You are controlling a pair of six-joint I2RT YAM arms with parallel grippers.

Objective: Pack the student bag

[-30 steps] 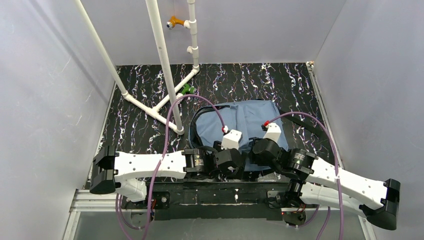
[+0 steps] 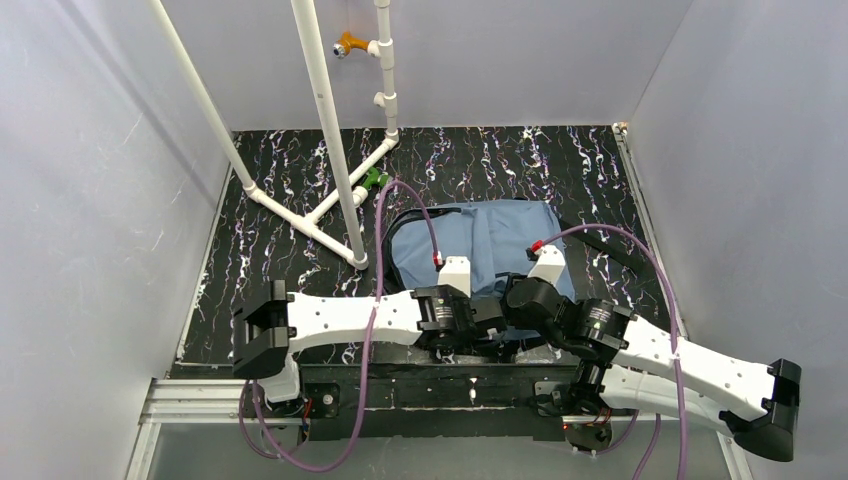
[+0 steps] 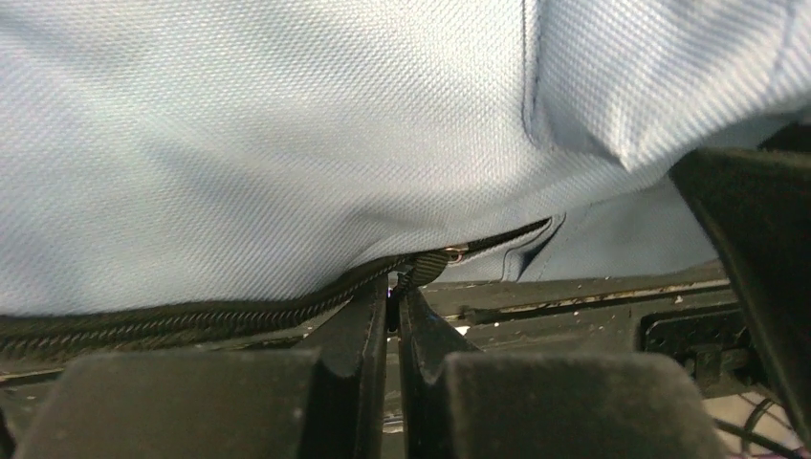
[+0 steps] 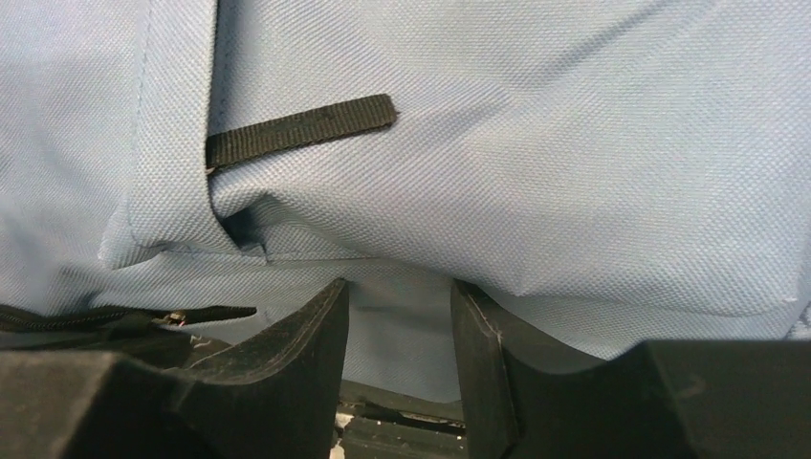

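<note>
A light blue bag [image 2: 509, 226] lies on the dark marbled floor. Along its near edge, in the left wrist view, runs a black zipper [image 3: 182, 320], its woven pull tab [image 3: 427, 270] reaching down to the fingertips of my left gripper. Those fingers are closed together with the tab's end between them. Over the bag's near side, my right gripper has its fingers apart, with mostly blue cloth showing behind the gap. The same zipper [image 4: 86, 317] appears at the lower left of the right wrist view. The bag's inside is hidden.
A white pipe frame [image 2: 309, 226] with a green valve [image 2: 374, 180] stands left of the bag. A black strap [image 2: 618, 254] trails off to its right. Both arms crowd close together over the near edge; the floor behind the bag is clear.
The left arm has shifted right along the bag's near edge toward the right gripper. The right arm has barely moved. The bag lies nearly as before.
</note>
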